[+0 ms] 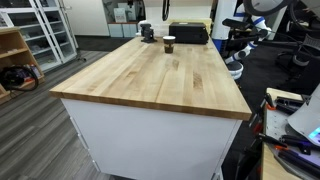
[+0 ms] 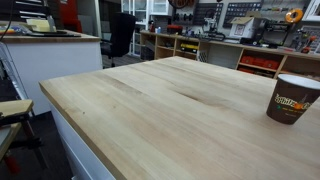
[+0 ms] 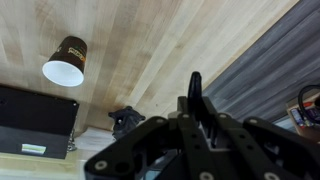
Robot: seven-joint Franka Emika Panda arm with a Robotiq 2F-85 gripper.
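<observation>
A dark brown paper cup (image 1: 168,45) with a white inside stands on the wooden tabletop (image 1: 150,75), toward its far end in exterior view 1. In exterior view 2 this cup (image 2: 290,98) is upright near the right edge, with coloured lettering on it. The wrist view looks down on the tabletop, and the cup (image 3: 65,62) appears at upper left. My gripper is at lower right there, well apart from the cup, and shut on a slim black object (image 3: 195,88). What that object is cannot be made out.
A black flat case (image 3: 35,108) and a small dark device (image 3: 127,120) lie near the cup in the wrist view. Another dark item (image 1: 148,33) stands behind the cup in exterior view 1. The near part of the tabletop is clear.
</observation>
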